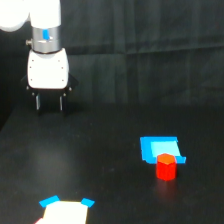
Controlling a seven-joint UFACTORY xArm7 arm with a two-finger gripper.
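Near the upper left, my gripper (pixel 49 102) points down, its two dark fingers apart with only dark background between them. It is open. Well away to the right and nearer the camera stands a small red block (pixel 166 168). Directly behind it lies a blue square (pixel 147 146) with a pale patch (pixel 165 149) on it. The block hides part of the square's front edge, and I cannot tell whether it rests on the square or just in front of it.
At the bottom left edge, a pale sheet (pixel 66 213) with blue corner pieces (pixel 88 202) is cut off by the frame. The black table (pixel 95 155) between it, my gripper and the red block looks clear. A dark curtain (pixel 140 60) hangs behind.
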